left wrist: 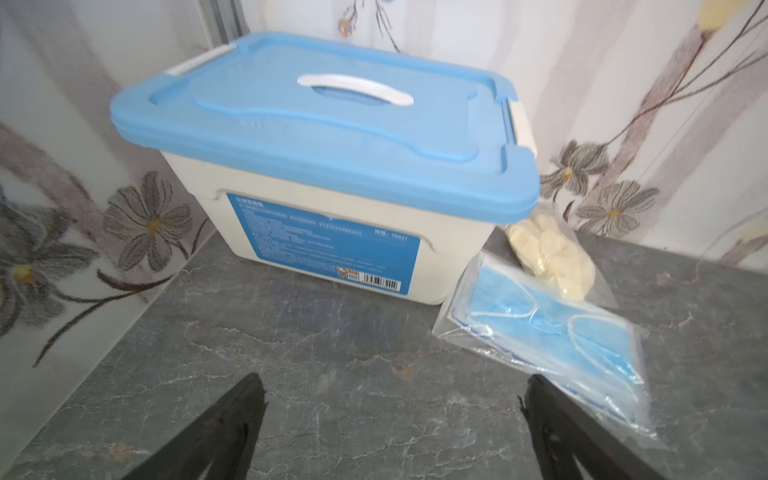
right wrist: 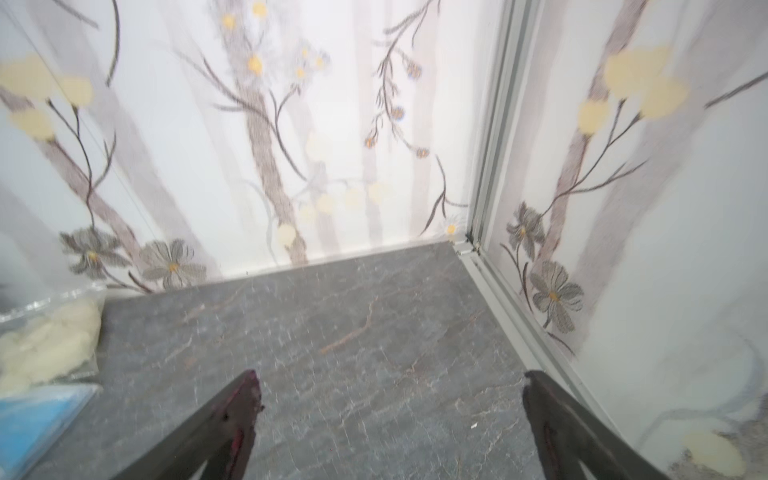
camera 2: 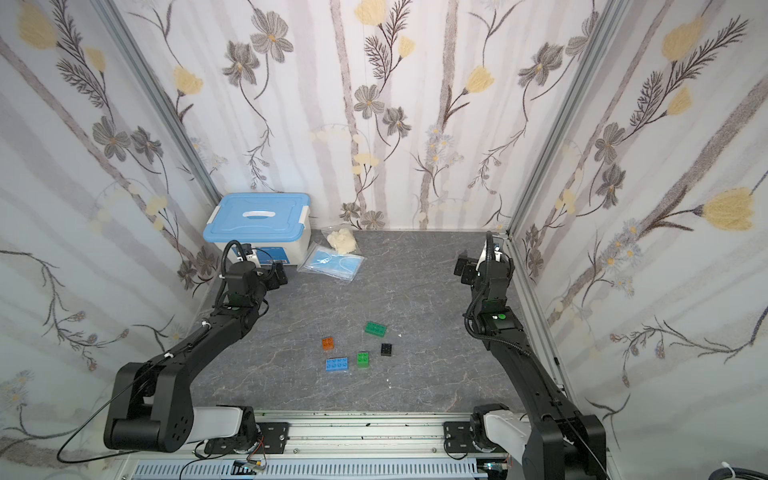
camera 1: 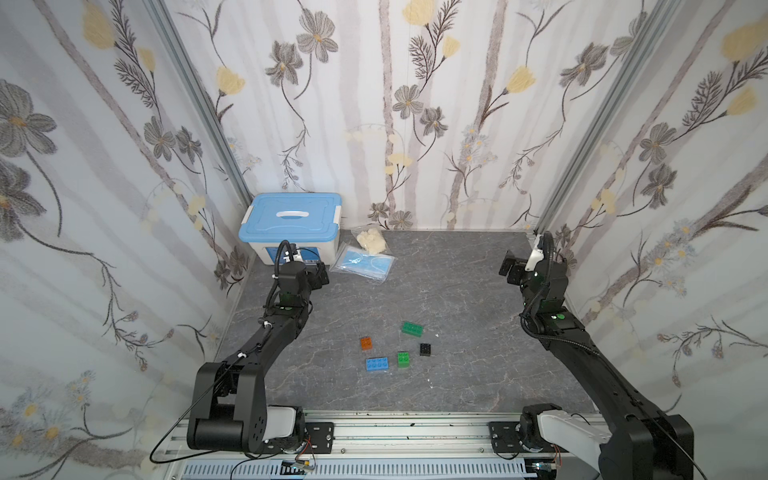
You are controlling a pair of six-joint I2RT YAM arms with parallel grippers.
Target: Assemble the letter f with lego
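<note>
Loose Lego bricks lie apart on the grey table in the top left view: an orange brick (camera 1: 365, 343), a long blue brick (camera 1: 377, 364), a green brick (camera 1: 403, 359), a longer green brick (camera 1: 412, 329) and a black brick (camera 1: 425, 349). None of them touch. Beyond them on the left, before the storage box, my left gripper is open and empty. My right gripper, on the far right of the table, is open too, with only bare table between its fingers. Neither wrist view shows a brick.
A white storage box with a blue lid (left wrist: 336, 120) stands in the back left corner. Beside it lie a plastic bag of blue masks (left wrist: 552, 328) and a bag of pale material (left wrist: 560, 256). The table's back right (right wrist: 344, 336) is clear.
</note>
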